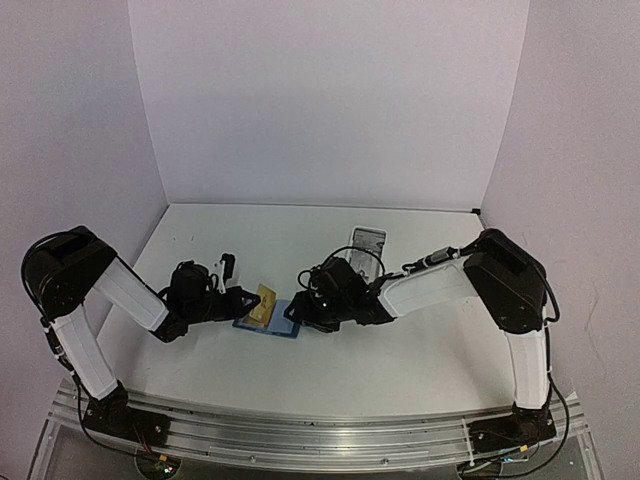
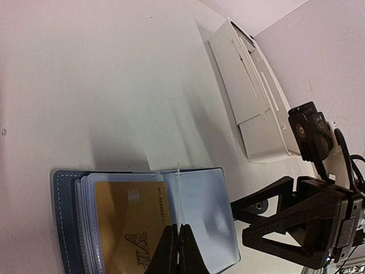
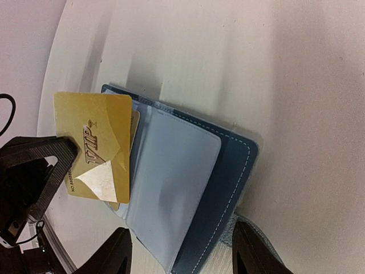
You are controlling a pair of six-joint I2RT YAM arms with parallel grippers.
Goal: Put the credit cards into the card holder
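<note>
The blue card holder (image 1: 285,322) lies open on the table between both arms. My left gripper is shut on a gold VIP card, which stands up over the holder's left part and shows nearly edge-on in the left wrist view. A second gold card (image 2: 128,222) lies in the holder's left side, under a clear sleeve or on top; I cannot tell which. At the holder's other end, my right gripper is open, its fingers (image 3: 246,251) on either side of the dark blue border, with no clear contact.
Behind the right arm stands a white box-like device (image 1: 368,243) with a printed top; its side (image 2: 251,97) shows in the left wrist view. The front and far left of the table (image 1: 300,375) are clear.
</note>
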